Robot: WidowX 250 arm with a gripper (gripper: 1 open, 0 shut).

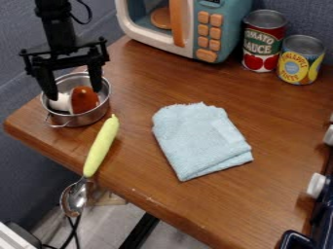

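Note:
The black gripper [68, 70] hangs at the upper left over a small steel pot [84, 113], its fingers reaching down toward the rim. Inside the pot are a white item [58, 103] and an orange-red item [85, 99]. Whether the fingers hold anything is hard to tell. A spoon with a yellow handle [97, 148] lies at the table's front left edge, its metal bowl [74, 197] over the edge.
A folded light blue cloth [200, 141] lies mid-table. A toy microwave [208, 34], a tomato sauce can [262, 41] and a yellow can [301, 58] stand at the back. Dark objects line the right edge.

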